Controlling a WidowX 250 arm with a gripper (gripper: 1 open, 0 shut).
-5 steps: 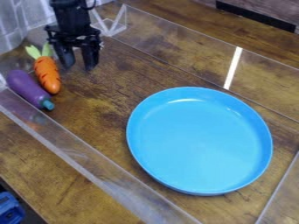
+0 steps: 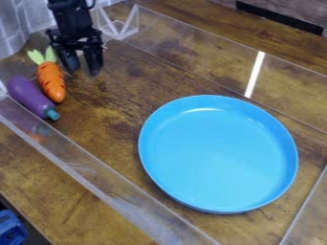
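Observation:
My black gripper [image 2: 76, 59] is at the top left of the camera view, low over the table beside an orange carrot [image 2: 52, 81], its two fingers hanging down just right of the carrot's green top; whether they are open is hard to tell. Below the carrot lies a purple eggplant [image 2: 31, 99] with a green stem. A large blue plate [image 2: 217, 153] fills the right front of the wooden table [image 2: 179, 57].
Clear plastic walls border the table along the left and right. A small blue object [image 2: 8, 230] sits outside at the bottom left. The middle and back of the table are clear.
My gripper has moved a little toward the back left, away from the middle of the table. The carrot, eggplant and plate look unchanged.

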